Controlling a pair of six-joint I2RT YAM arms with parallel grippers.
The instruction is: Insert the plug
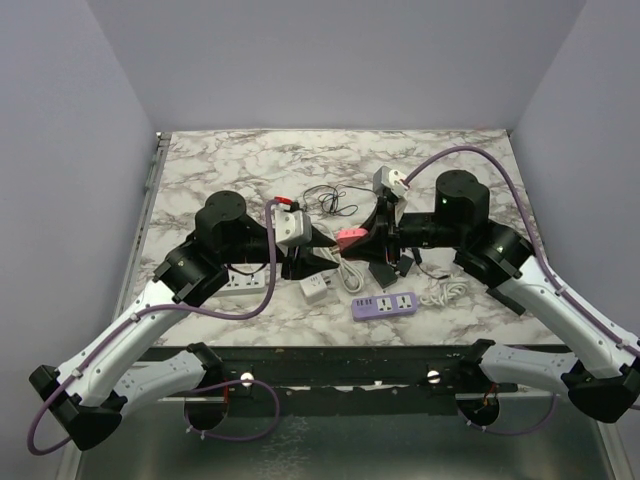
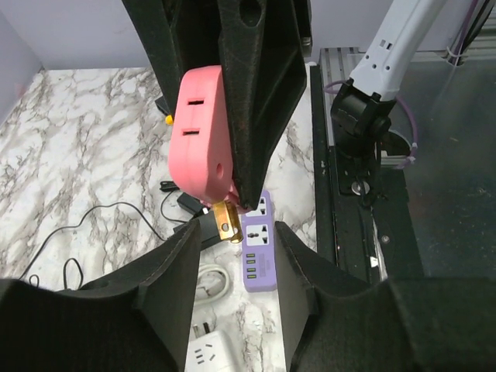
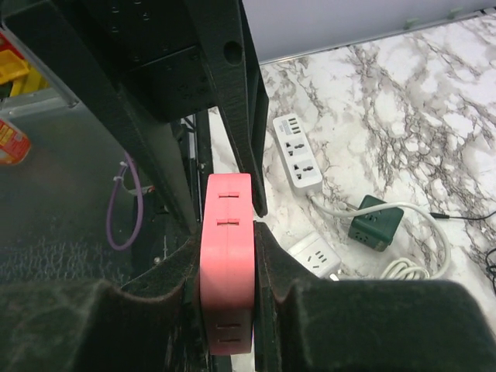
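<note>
My right gripper is shut on the pink plug [image 3: 227, 267], with a dark finger on each side of it. Above the middle of the table, the plug [image 1: 350, 237] faces my left gripper [image 1: 334, 252], which is part open. Gold prongs [image 2: 226, 222] stick out from the plug's underside in the left wrist view, in line with the gap of my left gripper. Nothing appears clamped by the left fingers [image 2: 174, 267]; whether they touch the prongs cannot be told. From above, the black fingers hide part of the plug.
Below lie a white block socket [image 1: 314, 287], a purple power strip [image 1: 385, 306], a white power strip [image 3: 297, 155], a dark green adapter [image 3: 376, 222] and black adapters [image 1: 382, 275]. Loose cables [image 1: 335, 198] spread behind. The back of the marble table [image 1: 300, 155] is otherwise clear.
</note>
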